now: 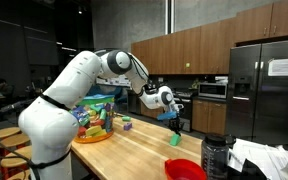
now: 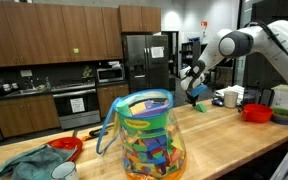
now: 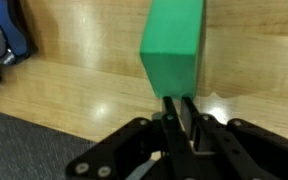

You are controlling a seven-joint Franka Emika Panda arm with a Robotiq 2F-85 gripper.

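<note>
A green block (image 3: 172, 65) fills the upper middle of the wrist view, its near end just beyond my dark fingertips. The gripper has its fingers close together with a narrow gap. Whether they touch the block is not clear. In exterior view 1 the green block (image 1: 174, 139) is at the table's far side, below my gripper (image 1: 177, 126). Exterior view 2 shows the green block (image 2: 201, 107) small and partly hidden near the arm's end.
A blue and black object (image 3: 6, 38) lies at the table edge left of the block in the wrist view. Nearer the arm are a red bowl (image 1: 182, 169), a black canister (image 1: 215, 152) and a colourful basket (image 1: 94, 122). The wooden table (image 1: 129, 152) between them is mostly clear.
</note>
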